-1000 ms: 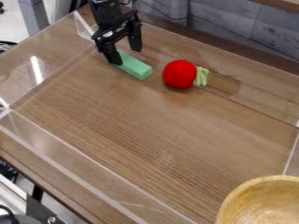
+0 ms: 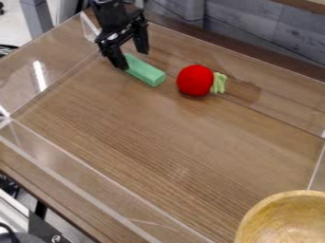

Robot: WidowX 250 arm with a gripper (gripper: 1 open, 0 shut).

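My black gripper [image 2: 120, 49] hangs at the top left, open, its fingers low over the left end of a green block [image 2: 144, 72] lying on the wooden table. Whether the fingers touch the block cannot be told. A red ball-like object [image 2: 195, 81] lies to the right of the block, with a pale green-and-white item [image 2: 219, 84] just beside it.
A tan bowl [image 2: 282, 216] stands at the bottom right corner. The wooden table [image 2: 140, 152] is bare across its middle and front. A wall runs along the back right.
The gripper has shifted slightly left and up over the last second. The green block and red object look nearly unchanged.
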